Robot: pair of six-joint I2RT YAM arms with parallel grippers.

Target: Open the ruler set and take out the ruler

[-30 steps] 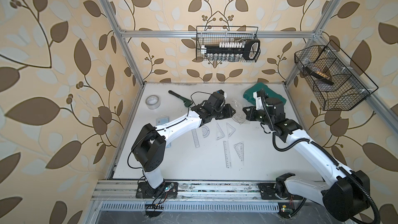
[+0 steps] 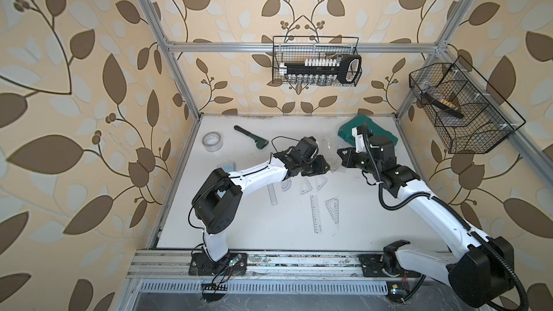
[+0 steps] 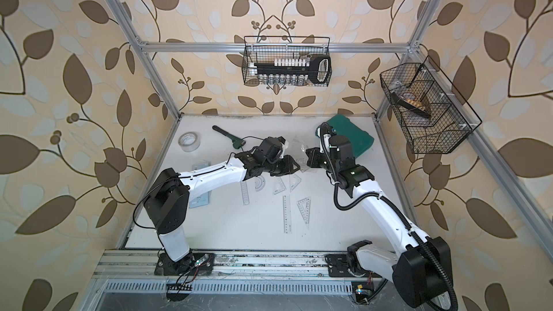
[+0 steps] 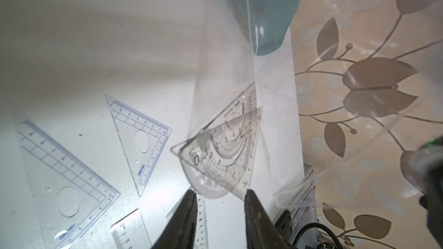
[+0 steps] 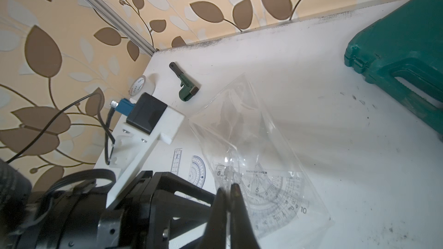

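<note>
A clear plastic bag holding protractor and triangle pieces hangs at my right gripper, whose fingers are shut on it. In the left wrist view the bag's printed pieces are just beyond my left gripper, which stands open with nothing between its fingers. Set squares, straight rulers and a small protractor lie loose on the white table.
A green case stands at the back right, a green tool and tape roll at the back left. Wire baskets hang on the frame above. The front right table is clear.
My left arm has moved slightly forward and to the right, its gripper lower in the top left view. The right arm has not moved.
</note>
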